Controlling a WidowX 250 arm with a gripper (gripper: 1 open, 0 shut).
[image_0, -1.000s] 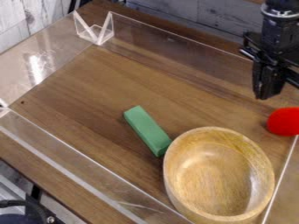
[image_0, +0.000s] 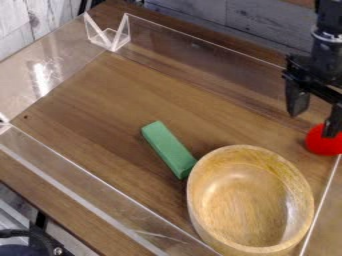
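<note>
My gripper (image_0: 315, 112) hangs at the right edge, open, its dark fingers pointing down just above a red object (image_0: 322, 140), which it partly overlaps in the view; whether it touches it I cannot tell. A green block (image_0: 167, 148) lies on the wooden surface left of a large pale wooden bowl (image_0: 251, 239) at the bottom right.
A clear plastic piece (image_0: 107, 30) stands at the upper left. Transparent walls border the wooden surface (image_0: 107, 100), whose left and middle are largely clear.
My gripper has come down toward the red object at the right. The block and bowl have not moved.
</note>
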